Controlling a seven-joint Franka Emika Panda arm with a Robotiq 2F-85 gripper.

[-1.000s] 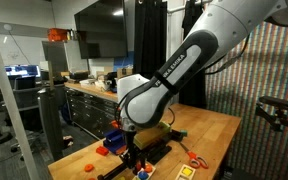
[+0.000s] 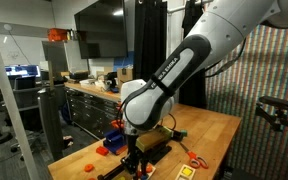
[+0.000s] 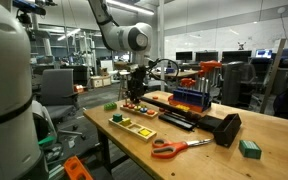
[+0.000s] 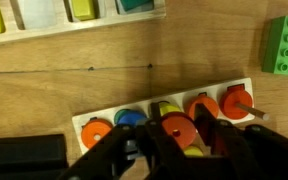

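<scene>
A pale wooden board (image 4: pixel 152 108) holds a row of coloured round pieces, among them an orange disc (image 4: pixel 97 132), a blue one (image 4: pixel 129 118) and a red one (image 4: pixel 236 102). My gripper is down over the row. Between its dark fingers shows an orange-red round piece (image 4: pixel 179 127), with yellow pieces close by. Whether the fingers touch that piece cannot be told. From the first exterior view, the gripper (image 2: pixel 137 168) is low over the front of the table, covering part of the row.
A wooden tray (image 4: pixel 74 30) with coloured blocks lies beside the row. A green brick (image 4: pixel 287 45) sits to the right. Red-handled scissors (image 3: pixel 174 148), a black holder (image 3: pixel 222 128) and a green block (image 3: pixel 249 149) are elsewhere on the table.
My gripper has come down slightly in the first exterior view, and now hides more of the coloured pieces beneath it. The table's objects look unmoved.
</scene>
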